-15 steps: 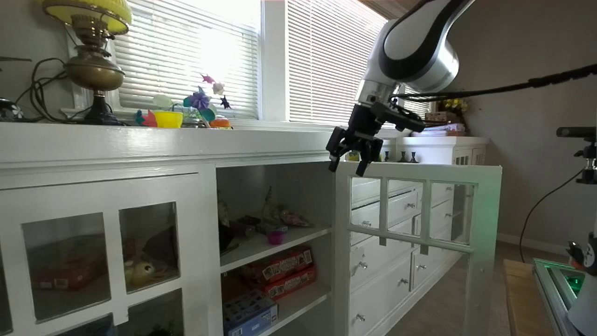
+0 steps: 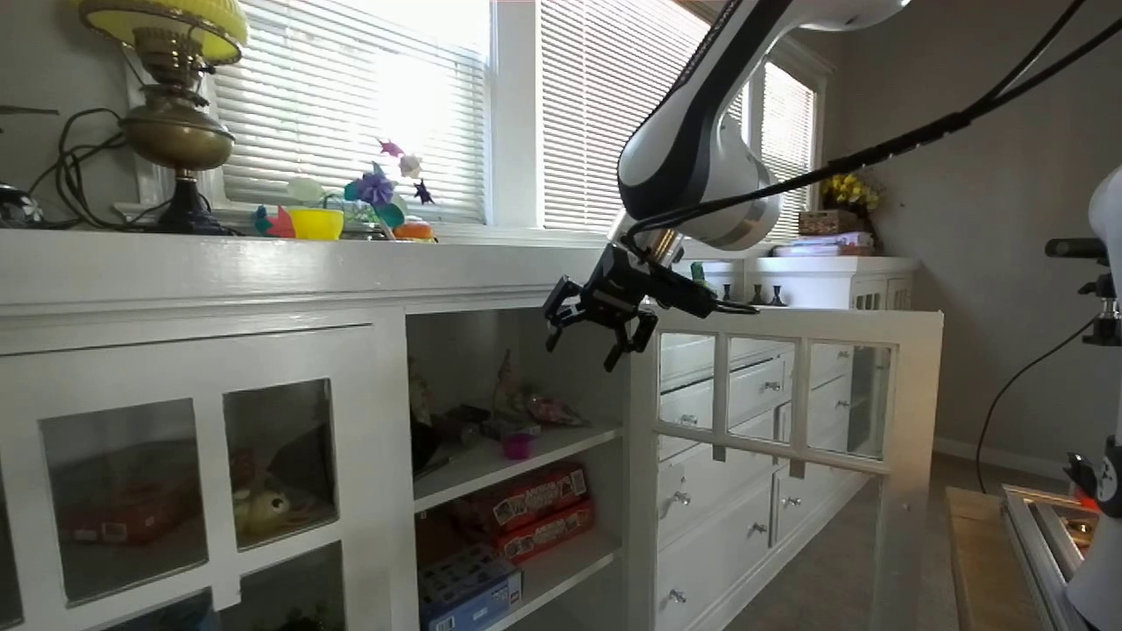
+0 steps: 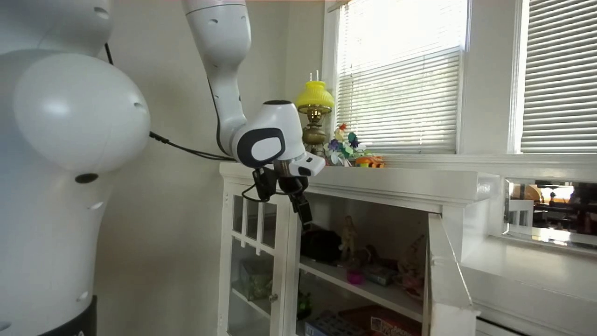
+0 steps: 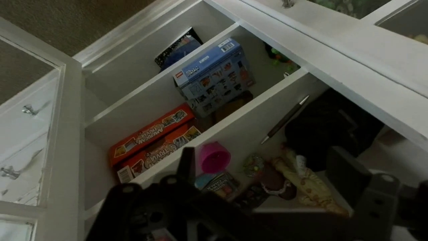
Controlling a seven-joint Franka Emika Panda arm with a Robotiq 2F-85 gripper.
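Observation:
My gripper (image 2: pixel 580 358) hangs open in front of the upper part of the cabinet opening, its fingers angled down and nothing between them. In the wrist view its dark fingers (image 4: pixel 186 164) spread over the upper shelf. On that shelf a small pink cup (image 4: pixel 214 157) lies near the front edge, apart from the fingers. Beside it are a doll in pale clothes (image 4: pixel 307 178), a silver-tipped pen (image 4: pixel 285 119) and a black cloth-like item (image 4: pixel 333 124). Lower down, red game boxes (image 4: pixel 154 140) and a blue box (image 4: pixel 216 76) rest on the middle shelf.
The glazed cabinet door (image 2: pixel 910 421) stands swung open to the right, an obstacle beside the opening. Above, the cabinet top (image 2: pixel 316 263) juts over the shelves. A brass lamp (image 2: pixel 177 137) and a yellow pot (image 2: pixel 316 223) stand on it. Space in front of the shelves looks clear.
My arm has come down and leftward in exterior view 1, from above the open door's hinge side to the cabinet opening, with the gripper tilting more. Shelf items and door have not moved.

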